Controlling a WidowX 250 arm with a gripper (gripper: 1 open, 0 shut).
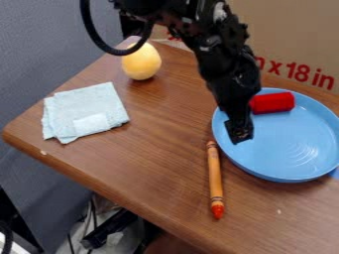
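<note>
My black gripper (239,127) reaches down from the top over the left part of a blue plate (291,149), just beside a red cylinder (272,102) on the plate. Its fingertips are dark and small, so their opening is unclear. An orange crayon (215,184) lies on the wooden table (139,169) left of the plate. A yellow egg-shaped object (142,63) stands at the back left, and a folded light-blue cloth (83,113) lies on the left.
A cardboard box (298,55) stands behind the plate. The middle of the table, between the cloth and the crayon, is clear. The table's left edge drops to a grey area.
</note>
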